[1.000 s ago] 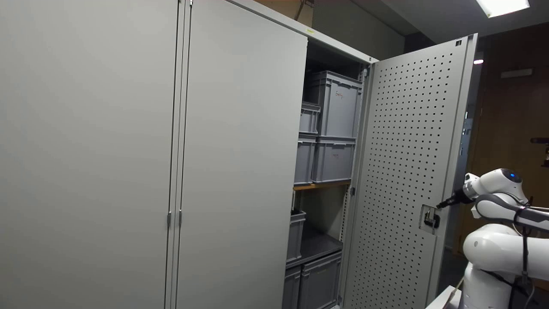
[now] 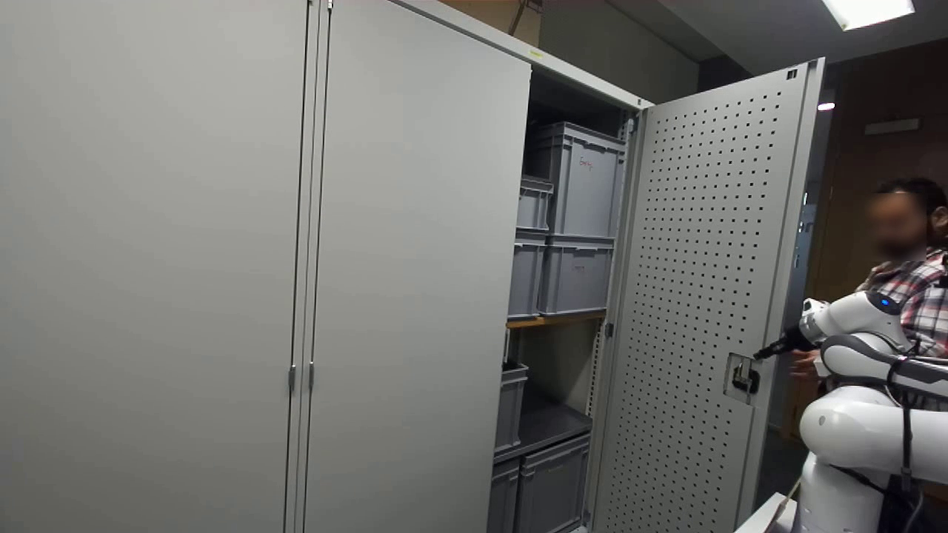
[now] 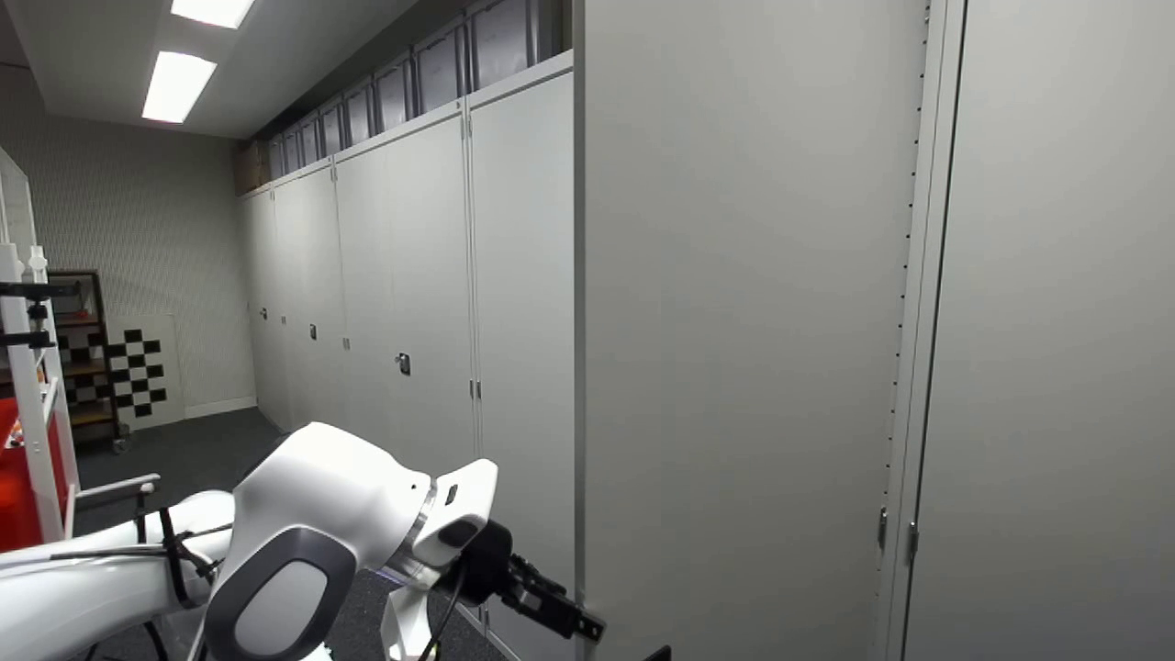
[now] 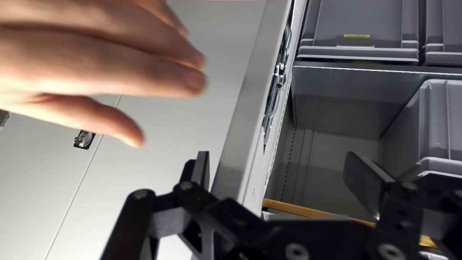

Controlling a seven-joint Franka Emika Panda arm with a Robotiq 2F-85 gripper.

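Note:
The perforated grey cabinet door stands swung open at the right of the cabinet in exterior view 1. At its free edge, by the latch, is my gripper. Seen from the wrist, the gripper is open, its two fingers wide apart. The door's edge runs up between them, nearer the left finger; whether either finger touches it I cannot tell. Exterior view 2 shows the gripper low at the edge of the door's plain outer face.
A person's hand reaches in from the left, close to my gripper. That person stands behind the arm. Grey bins fill parts of the shelves. The cabinet's neighbouring door is closed.
A person has come into view at the right, behind the arm. The arm, gripper and cabinet door look unmoved.

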